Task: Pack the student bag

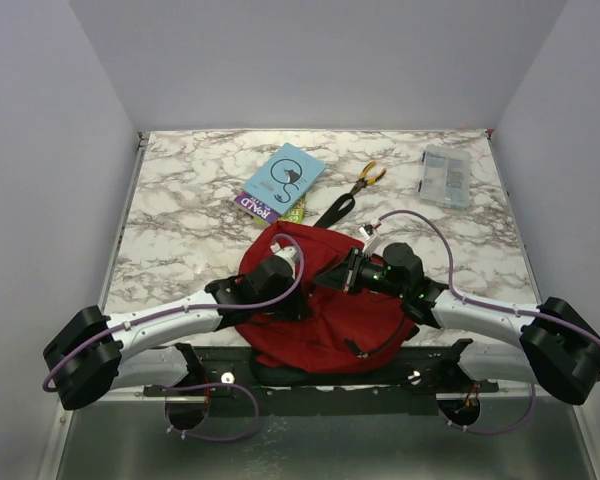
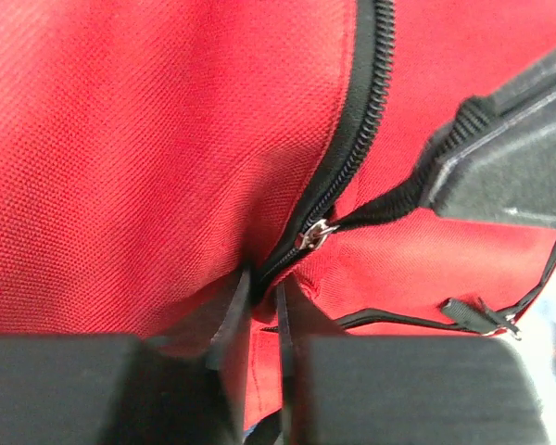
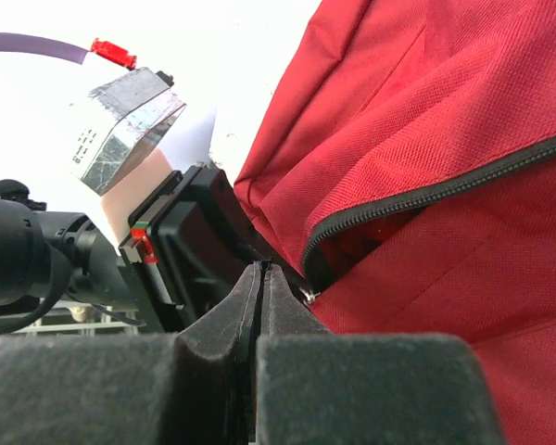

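The red bag lies across the front of the table, its black zipper curving over the fabric in the left wrist view. A black cord pull runs from the small metal slider to my right gripper, whose fingers are shut with the cord thinly pinched at their tips. Just below that slider, my left gripper has a narrow gap between its fingers, right against the zipper edge and a fold of red cloth. Whether cloth is gripped there is hidden. The top view shows both grippers close together over the bag.
Behind the bag lie a blue book, a purple book and yellow-handled pliers with a black strap. A clear plastic case rests at the back right. The marble table is free on the left.
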